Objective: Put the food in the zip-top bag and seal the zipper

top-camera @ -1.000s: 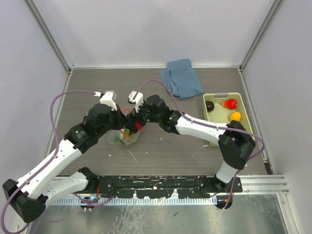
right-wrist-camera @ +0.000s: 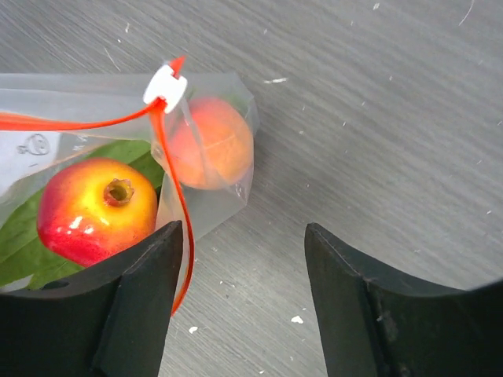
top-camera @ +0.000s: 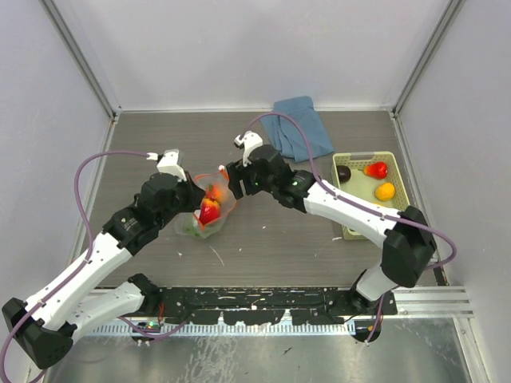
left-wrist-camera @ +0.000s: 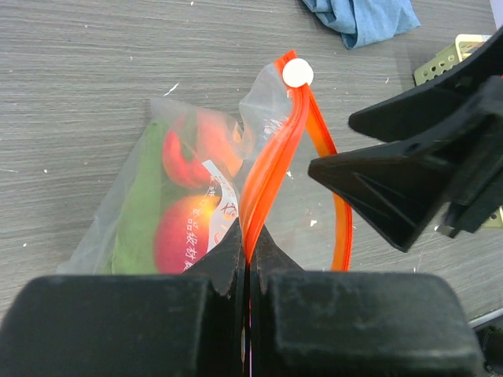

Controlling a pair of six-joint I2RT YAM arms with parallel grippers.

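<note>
The clear zip bag with orange zipper and white slider lies on the table, holding a red-yellow fruit, a peach and something green. My left gripper is shut at the bag's mouth; in the left wrist view the orange zipper strip runs into its fingertips. My right gripper stands part open just right of the bag, its fingers spread beside the zipper edge, with nothing clearly between them.
A green basket with an avocado, a red item and yellow items is at the right. A folded blue cloth lies at the back. The table around the bag's left is clear.
My right gripper has moved right, away from my left gripper and the bag's middle, uncovering more of the bag. The left arm has barely moved.
</note>
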